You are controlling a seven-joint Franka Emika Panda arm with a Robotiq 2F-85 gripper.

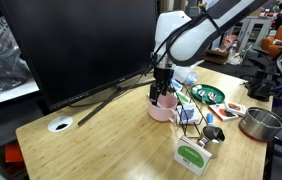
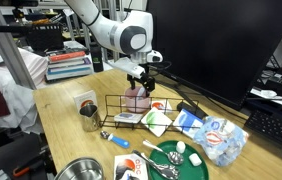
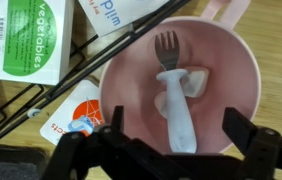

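Observation:
A pink bowl point(image 3: 131, 85) fills the middle of the wrist view. Inside it lies a fork point(image 3: 177, 100) with a grey tined head and a pale blue handle, over some whitish pieces point(image 3: 197, 80). My open gripper is above the bowl, its two dark fingers on either side of the fork's handle, nothing gripped. From the side, the gripper point(image 1: 161, 90) points down at the bowl point(image 1: 162, 111). In exterior view 2 the arm hides part of the bowl point(image 2: 137, 99).
Right beside the bowl stands a black wire rack point(image 2: 131, 117) with packets. Nearby are a vegetables box point(image 3: 24, 40), a metal cup point(image 2: 89, 119), a pot point(image 1: 262, 123) and a green plate point(image 1: 209, 94). The table's left part point(image 1: 91, 145) is mostly clear.

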